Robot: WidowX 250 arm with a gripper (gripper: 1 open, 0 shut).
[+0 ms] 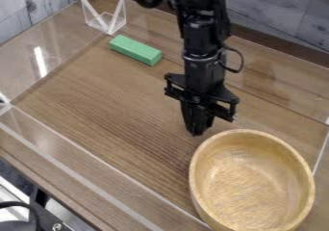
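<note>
My black arm reaches down from the top centre, and its gripper (198, 117) hangs low over the wooden table, just behind a cream oval bowl (251, 182). The fingers are dark and small in this view, so whether they are open or shut, or hold anything, is unclear. A green block (135, 49) lies at the back left, apart from the gripper.
A clear plastic stand (106, 15) is at the far back left. The wooden table (90, 119) is otherwise bare across the middle and left. Wall edges border it at left and back, and a black cable shows at the lower left.
</note>
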